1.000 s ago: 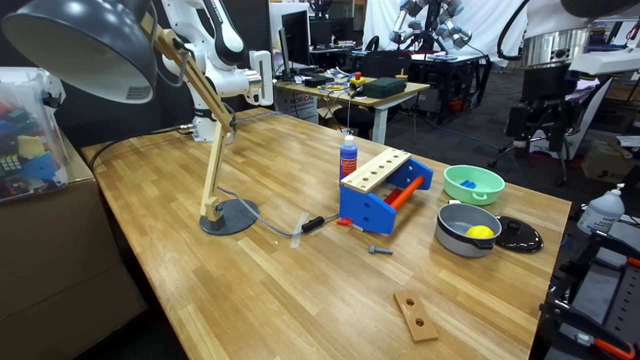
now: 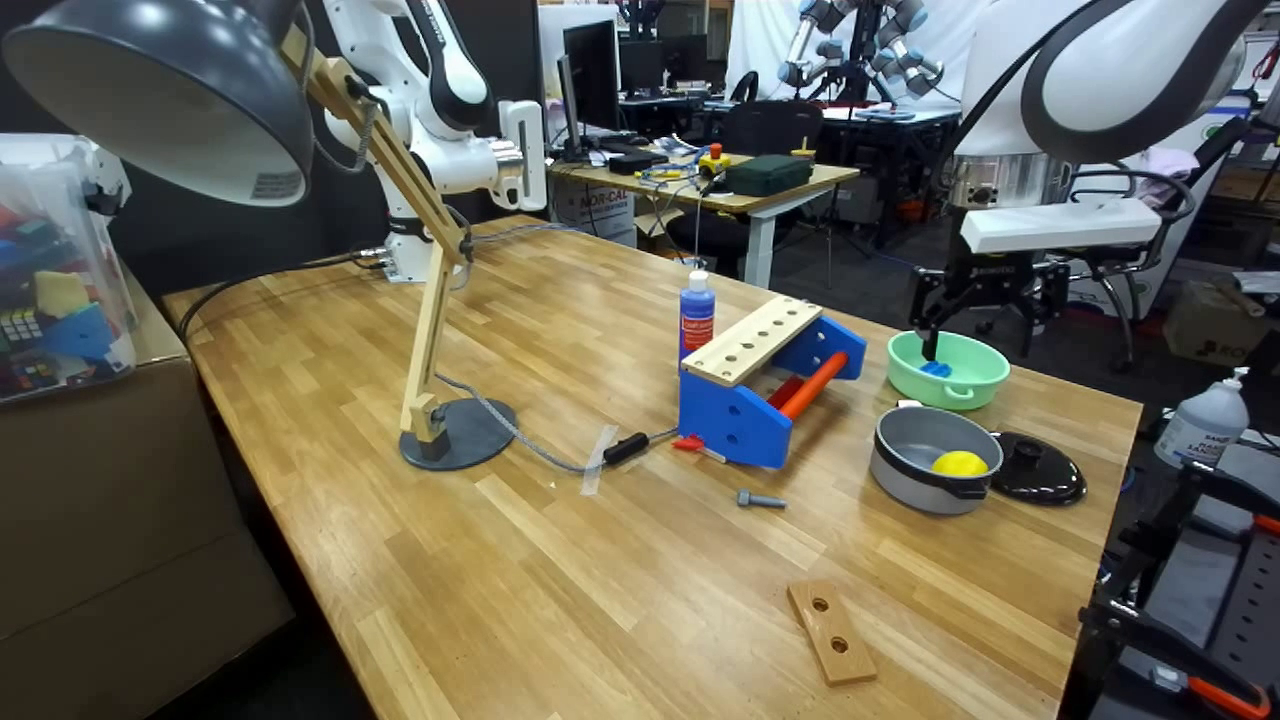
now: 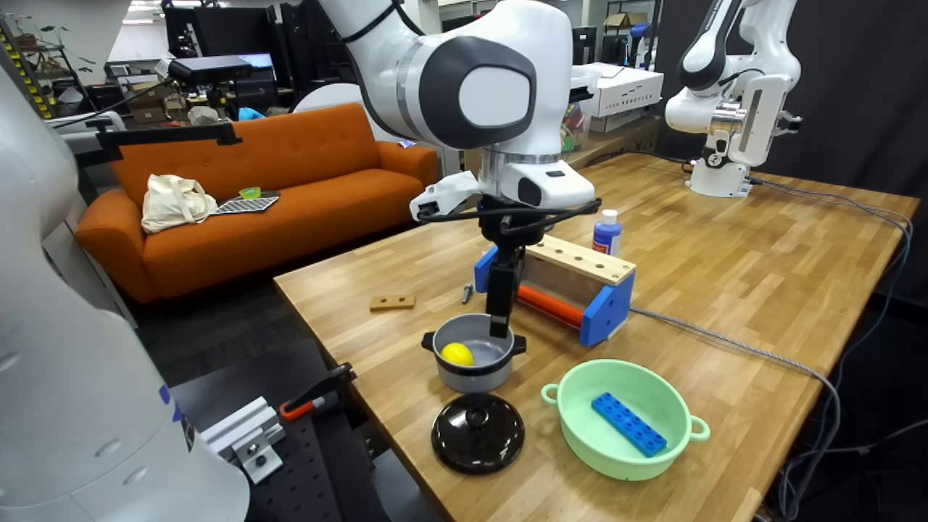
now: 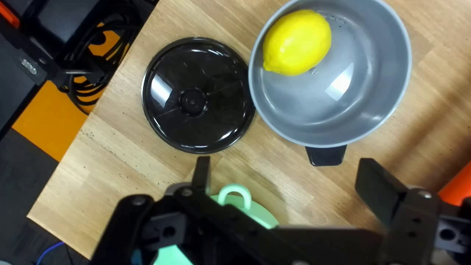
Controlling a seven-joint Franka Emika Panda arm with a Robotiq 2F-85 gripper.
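Note:
My gripper stands open above the table, nothing between its fingers. In the wrist view, a grey pot point(image 4: 340, 101) with a yellow lemon point(image 4: 298, 42) inside lies beyond the fingertips, and its black lid point(image 4: 194, 95) rests on the table beside it. The green bowl point(image 4: 262, 214) is partly hidden under the gripper's body. Seen from exterior view 2, the bowl point(image 3: 578, 435) holds a blue perforated bar point(image 3: 628, 423). In exterior view 1, the gripper point(image 2: 981, 332) shows with its fingers apart and hanging down, one overlapping the bowl.
A blue toy bench point(image 2: 734, 420) with a wooden top and an orange rod stands beside the pot, a blue bottle point(image 2: 697, 314) behind it. A grey bolt point(image 2: 761, 499) and a two-holed wooden strip point(image 2: 831, 632) lie apart. Bare table stretches around the lamp base point(image 2: 458, 434).
The arm has moved left in exterior view 1, from beyond the table's edge to over the bowl's area. The gripper has turned, its fingers now spread side by side. Tabletop objects stay put.

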